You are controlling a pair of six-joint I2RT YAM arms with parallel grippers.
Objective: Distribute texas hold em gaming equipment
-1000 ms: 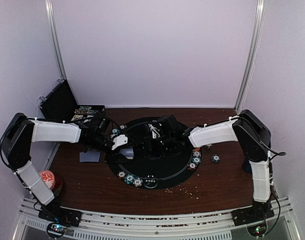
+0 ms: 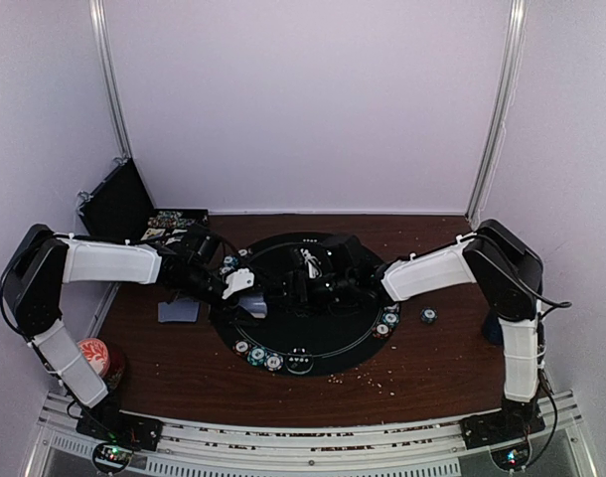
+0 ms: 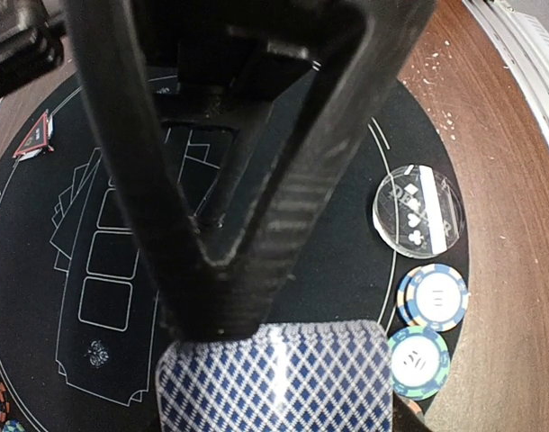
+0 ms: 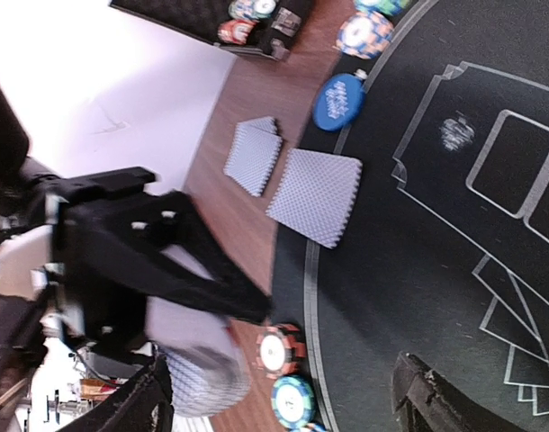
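A blue-and-white patterned deck of cards (image 3: pixel 274 382) is held in my left gripper (image 2: pixel 245 290); its upper finger lies over the deck and the lower one is hidden. The right wrist view shows the same deck (image 4: pixel 198 364), blurred. My right gripper stands open over the black poker mat (image 4: pixel 373 279), nothing between its fingers. A card (image 4: pixel 318 193) lies face down at the mat's edge, near more cards (image 4: pixel 254 153) on the wood. The clear dealer disc (image 3: pixel 418 211) rests on the mat beside blue chips (image 3: pixel 434 297) and a green chip (image 3: pixel 418 362).
An open black case (image 2: pixel 119 204) with chips stands at the back left. A round red-and-white object sits at the left, and a loose chip (image 2: pixel 428 315) lies right of the mat. The front table is mostly clear.
My right arm has shifted slightly to the right and forward. In the top view, the left arm and its deck look almost unmoved.
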